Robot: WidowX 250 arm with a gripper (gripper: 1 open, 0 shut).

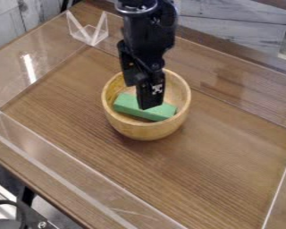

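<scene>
My black gripper [143,86] hangs over a round tan bowl [146,131], its fingers open at the bowl's back half. A green block [150,110] lies inside the bowl, just below and in front of the fingers. The arm comes down from the top of the view and hides part of the bowl's back.
The bowl stands on a wooden table [133,188] with much bare room in front and to the right. A clear plastic object [88,27] is at the back left. A black cable shows at the bottom left corner.
</scene>
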